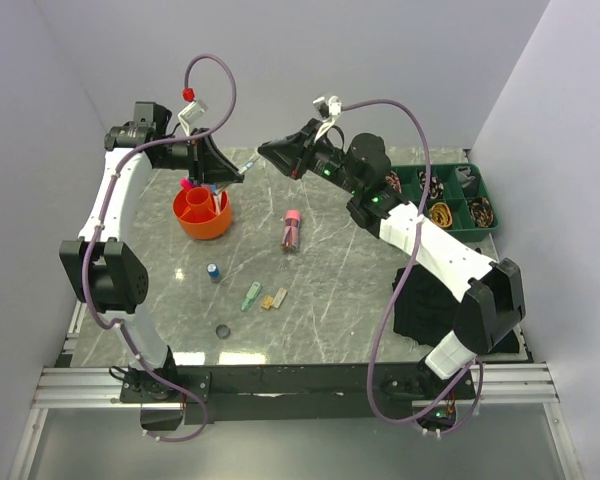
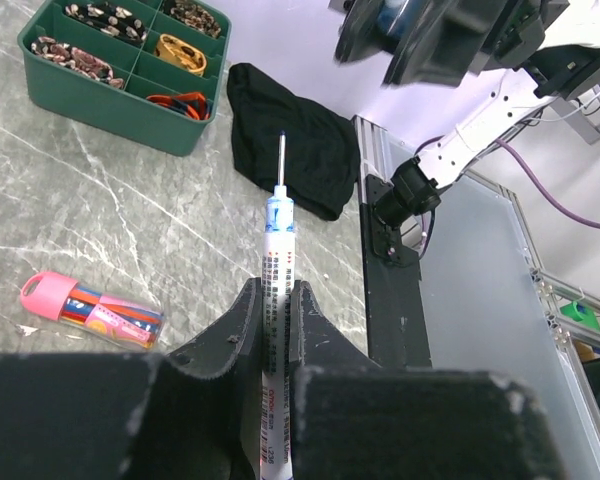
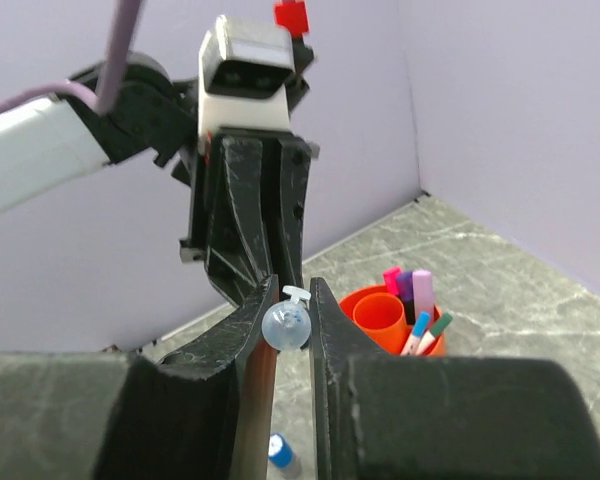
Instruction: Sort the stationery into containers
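In the left wrist view a white pen (image 2: 279, 270) with printed marks stands upright in my left gripper, which is shut on its barrel. The metal tip is bare at the upper end. My right gripper (image 1: 261, 153) is just right of the pen tip, apart from it, with a clear pen cap (image 3: 286, 325) between its fingertips. The orange pen holder (image 1: 204, 222) with several pens stands below my left gripper (image 1: 242, 176). On the table lie a pink-lidded case (image 1: 291, 232), a green cutter (image 1: 251, 296), two erasers (image 1: 279, 298) and a blue-capped bottle (image 1: 213, 272).
A green divided tray (image 1: 460, 234) with hair ties and other small things is at the back right. Black cloth (image 1: 425, 305) lies in front of it. A dark ring (image 1: 223, 331) sits near the front edge. The table's middle right is clear.
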